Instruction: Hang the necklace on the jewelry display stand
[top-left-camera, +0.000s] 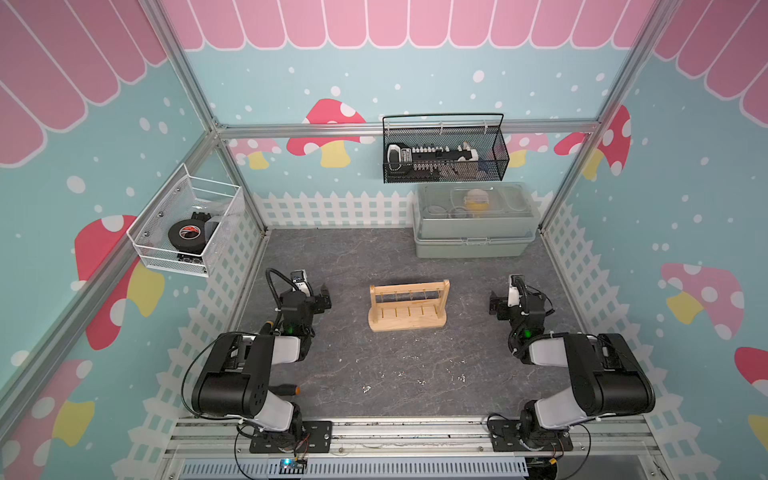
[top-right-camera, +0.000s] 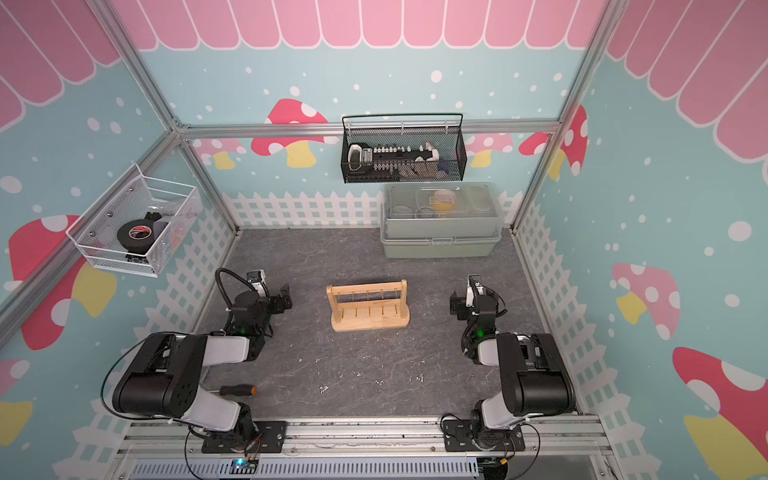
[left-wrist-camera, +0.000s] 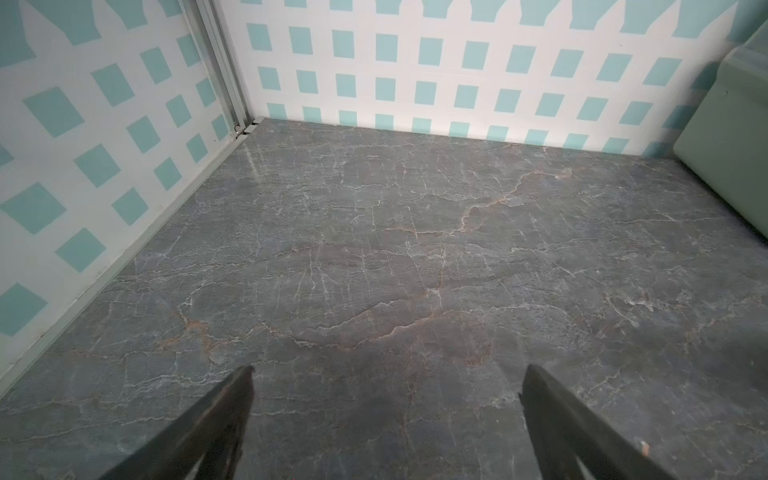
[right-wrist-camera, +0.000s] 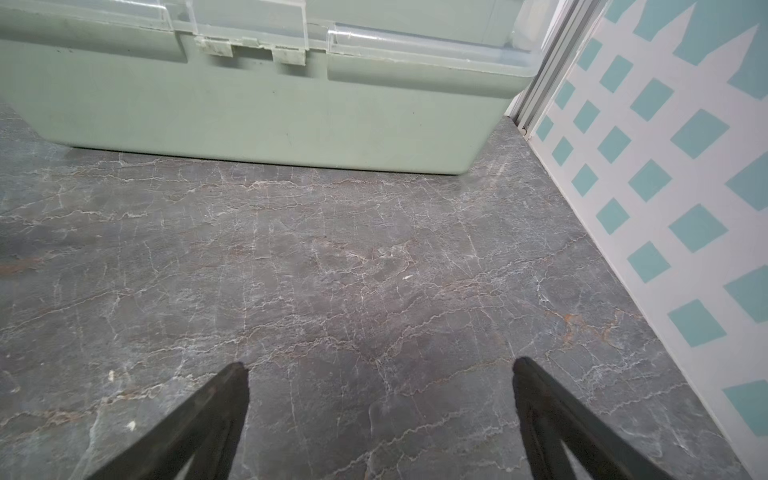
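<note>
The wooden jewelry display stand stands upright mid-table, with a crossbar on two end posts and several thin hooks or pegs below it. I cannot make out a necklace for certain; small pale bits lie scattered on the table in front of the stand, too small to identify. To the left of the stand, well apart from it, is my left gripper, its fingers spread with bare table between them. My right gripper is off to the stand's right, also open and empty.
At the back right sits a green lidded box, below a black wire basket on the wall. A white basket hangs at the left. An orange-tipped screwdriver lies by the left arm. Bare table surrounds the stand.
</note>
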